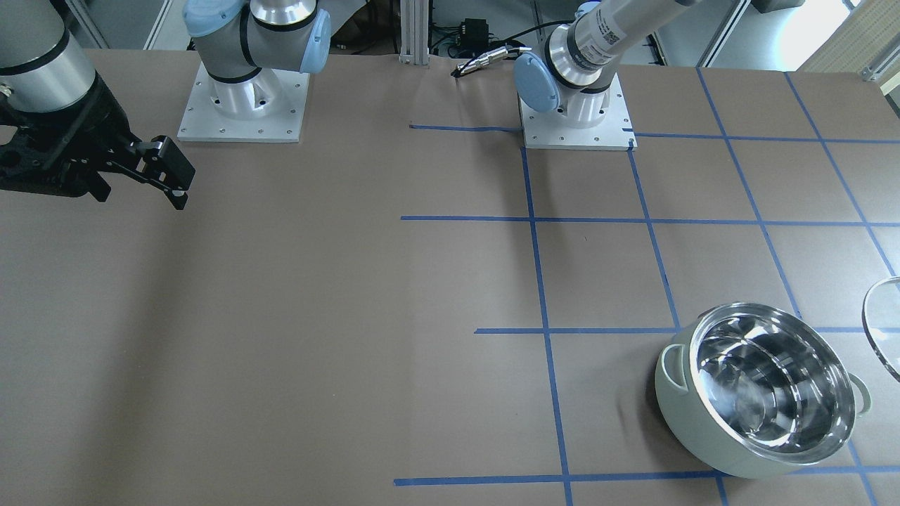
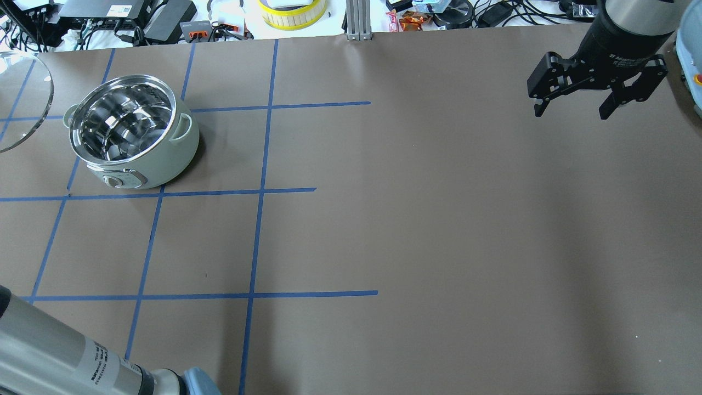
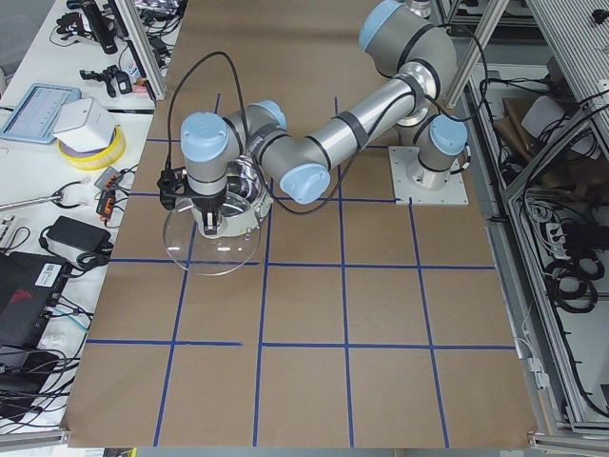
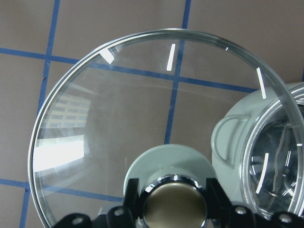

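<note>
A pale green pot (image 1: 675, 405) with a shiny steel interior stands uncovered on the gridded table at the right of the front view, and at upper left in the top view (image 2: 158, 164). My gripper is shut on the knob of a clear glass lid (image 4: 95, 133), held raised beside the pot, overlapping it in the wrist view. The lid also hangs in the left view (image 3: 238, 257) beneath the arm and shows at the edges of the front and top views.
A second gripper (image 1: 160, 169) hangs at the front view's left edge. Arm bases stand along the back. The middle of the table (image 2: 428, 217) is bare. Cables and equipment lie beyond the table's edges.
</note>
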